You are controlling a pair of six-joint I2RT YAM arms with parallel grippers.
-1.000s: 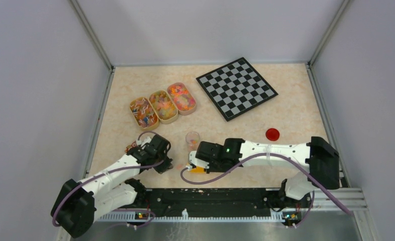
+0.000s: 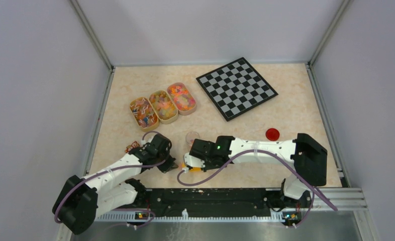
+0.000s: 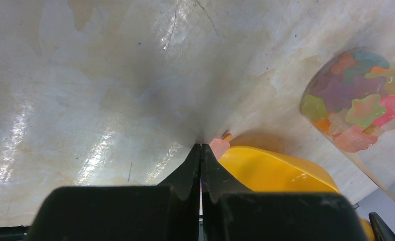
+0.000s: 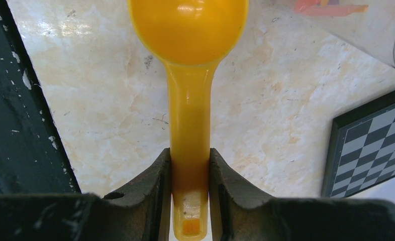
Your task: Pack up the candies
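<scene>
A pink popsicle-shaped candy point(image 3: 219, 146) with a brown stick end lies on the table against the rim of a yellow scoop point(image 3: 266, 168). My left gripper is shut, its tips right beside that candy and partly covering it; no candy shows clearly gripped. The scoop's handle point(image 4: 190, 110) is clamped in my right gripper, its bowl empty where visible and low over the table, pointing at the left gripper. A clear jar point(image 2: 192, 136) with colourful candies point(image 3: 361, 95) in its bottom stands behind the scoop, partly hidden by the right arm in the top view.
Three candy-filled bins point(image 2: 144, 114) stand at the back left. A checkered board point(image 2: 236, 88) lies at the back, and a red lid point(image 2: 272, 134) sits on the right. Small brown items point(image 2: 131, 146) lie behind the left arm. The right side of the table is mostly bare.
The right arm has shifted left with the scoop, bringing its bowl up to the pink candy. My left gripper has edged slightly right, closer to the scoop.
</scene>
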